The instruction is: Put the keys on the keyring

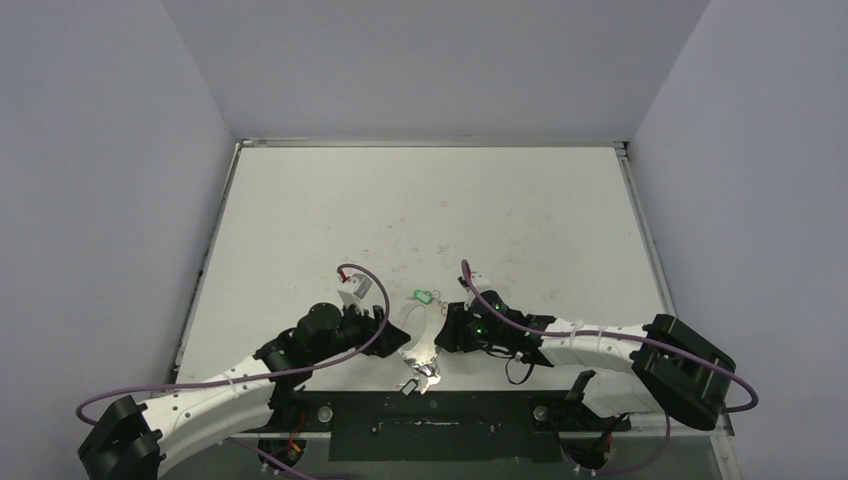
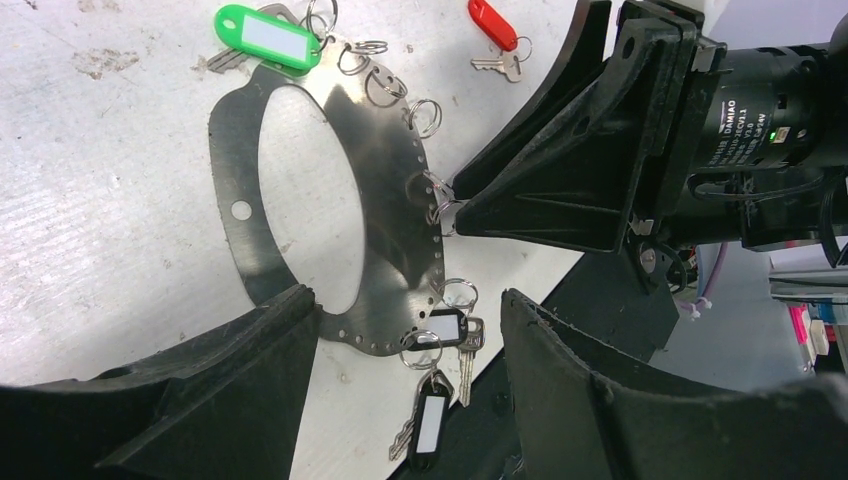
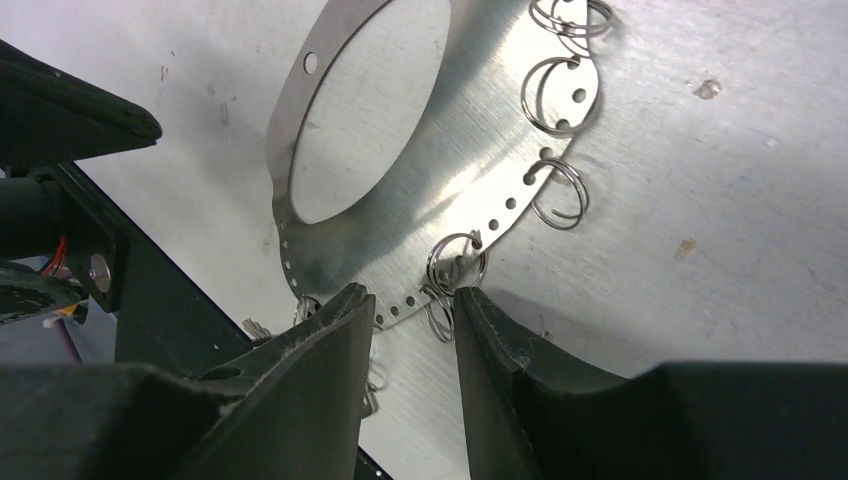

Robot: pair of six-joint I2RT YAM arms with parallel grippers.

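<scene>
A flat metal keyring plate with a large oval hole lies on the table, small rings along its holed edge. A green-tagged key lies at its far end, and black-tagged keys hang off its near end. Farther right is a red-tagged key. My left gripper is part open above the plate's near end, nothing between its fingers. Over the ringed edge, my right gripper stands part open, a small ring showing in or just beyond its gap; I cannot tell whether it touches.
A dark strip borders the table's front edge, close to the black-tagged keys. Both grippers are close together around the plate. The back of the white table is free.
</scene>
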